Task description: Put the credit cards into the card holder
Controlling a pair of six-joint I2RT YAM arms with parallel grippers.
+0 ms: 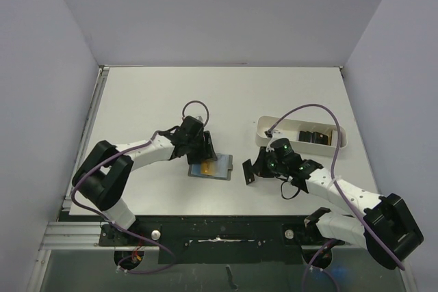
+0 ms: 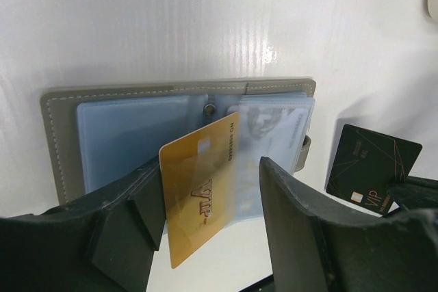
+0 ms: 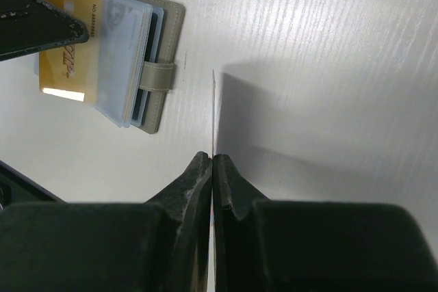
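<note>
The open card holder (image 1: 222, 169), grey with clear blue sleeves (image 2: 130, 135), lies on the white table, a gold VIP card (image 2: 198, 203) on it, angled over the sleeves. My left gripper is open over the holder, its fingers either side of the gold card. To the right, my right gripper is shut on a card seen edge-on, a thin line between its fingertips; in the left wrist view this is a black VIP card (image 2: 366, 162), also visible from above (image 1: 249, 173).
A white tray (image 1: 274, 124) with dark cards in compartments sits at the back right. The back and left of the table are otherwise clear.
</note>
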